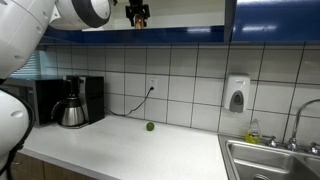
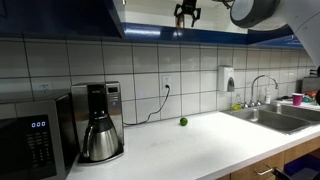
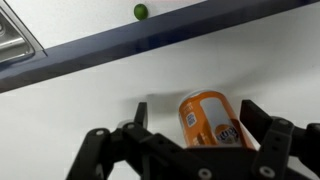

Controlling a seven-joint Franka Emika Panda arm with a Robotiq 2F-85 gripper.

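An orange can or bottle with a white label (image 3: 212, 120) shows in the wrist view, at the shelf. My gripper is open, its fingers spread to either side, and the orange item lies nearer the right finger than the left. Whether that finger touches it, I cannot tell. High up in exterior view 1, the gripper (image 1: 138, 15) is inside the upper shelf opening. Only a small orange patch of the item (image 2: 179, 20) can be made out in exterior view 2.
The blue shelf edge (image 1: 180, 35) runs under the opening. Far below, a small green object (image 1: 150, 126) rests on the white counter (image 1: 130, 148). A coffee maker (image 2: 101, 120), a microwave (image 2: 37, 140) and a sink (image 1: 262, 160) stand around the counter, whose middle is mostly clear.
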